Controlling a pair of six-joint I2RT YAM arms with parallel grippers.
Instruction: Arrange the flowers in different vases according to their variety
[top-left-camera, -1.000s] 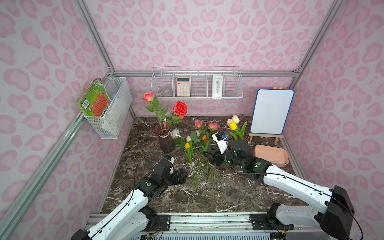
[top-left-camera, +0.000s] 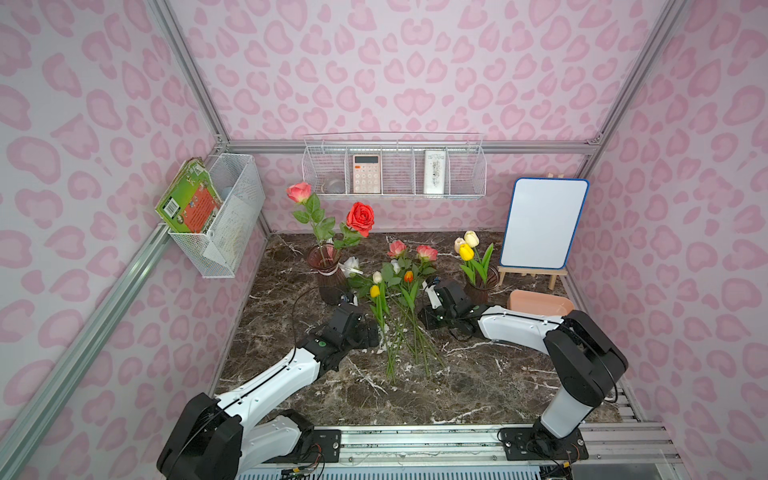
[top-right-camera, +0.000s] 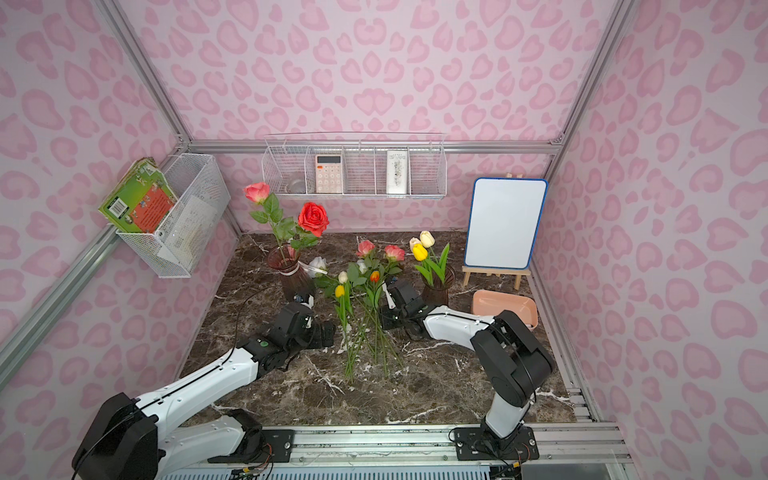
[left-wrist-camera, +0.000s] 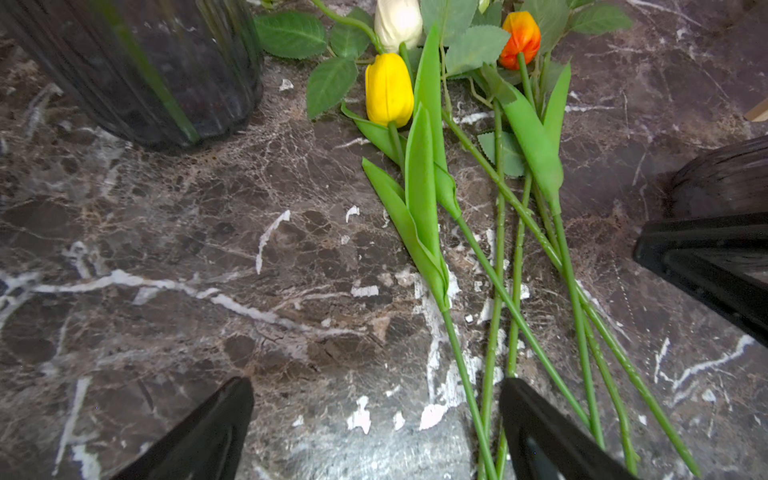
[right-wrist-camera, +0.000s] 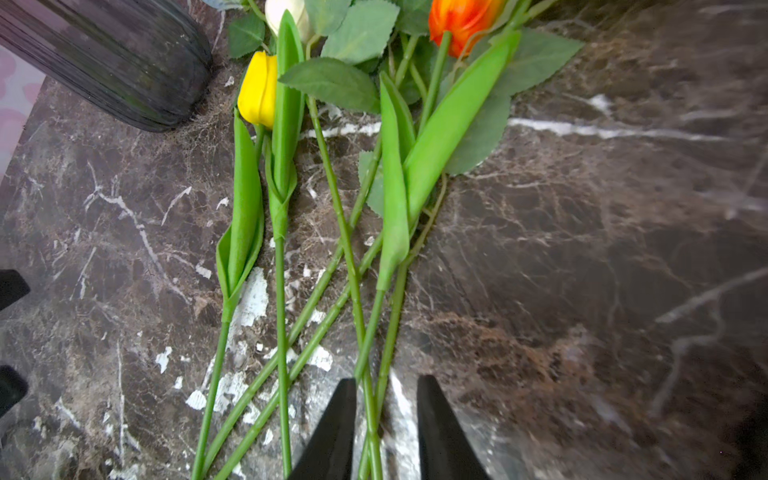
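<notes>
A vase (top-left-camera: 332, 284) at back left holds a red rose (top-left-camera: 360, 218) and a pink rose; another vase (top-right-camera: 436, 292) at right holds white and yellow tulips. Between them lie loose pink roses, a white flower, a yellow tulip (left-wrist-camera: 389, 89), a white tulip (left-wrist-camera: 397, 22) and an orange tulip (right-wrist-camera: 462, 24), stems crossing toward the front. My left gripper is open over the marble table left of the stems, with nothing held. My right gripper is part open, low over the stems, a green stem lying between or beneath its fingertips.
A whiteboard (top-left-camera: 544, 222) on an easel stands back right, with a peach tray (top-left-camera: 541, 302) before it. Wire baskets (top-left-camera: 393, 172) hang on the back and left walls. The table's front (top-right-camera: 320, 392) is mostly clear.
My left arm has reached farther forward toward the flowers. My right arm has bent, its elbow rising and drawing inward, while its gripper dropped far down toward the stems.
</notes>
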